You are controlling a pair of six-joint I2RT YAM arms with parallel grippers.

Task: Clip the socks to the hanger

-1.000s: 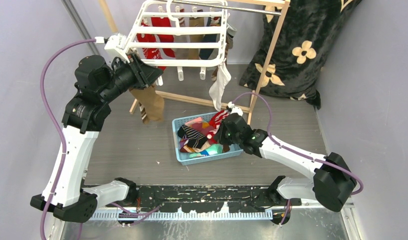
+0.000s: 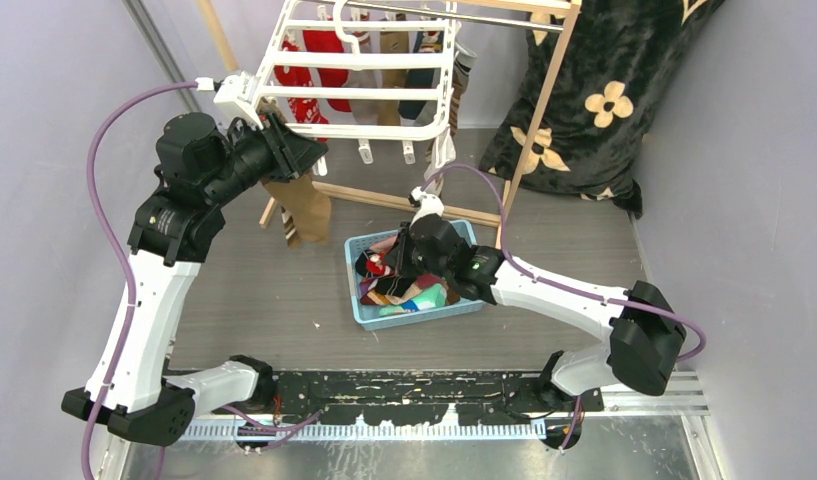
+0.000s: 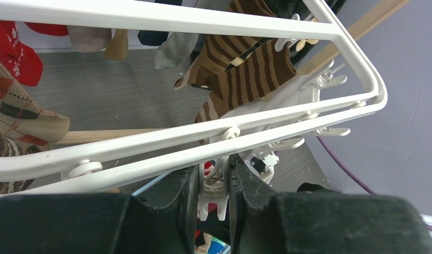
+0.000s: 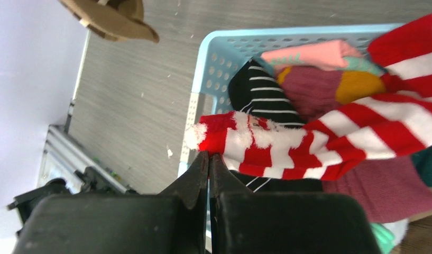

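High at the front rail of the white hanger, my left gripper is shut on a white clip whose two prongs stick out between its fingers. Above the sock basket, my right gripper is shut on the end of a red-and-white striped sock. The rest of that sock trails to the right, over the basket's contents. Striped brown socks and a white sock hang on the hanger's right side in the left wrist view. A tan sock hangs below my left gripper.
The light blue basket holds several more socks, among them a black striped one. More clips line the front rail. Wooden stand bars cross behind the basket, and a dark flowered cushion leans at the back right.
My right gripper has moved up and left across the basket, carrying the red-and-white sock along. The left arm stays nearly still at the front rail.
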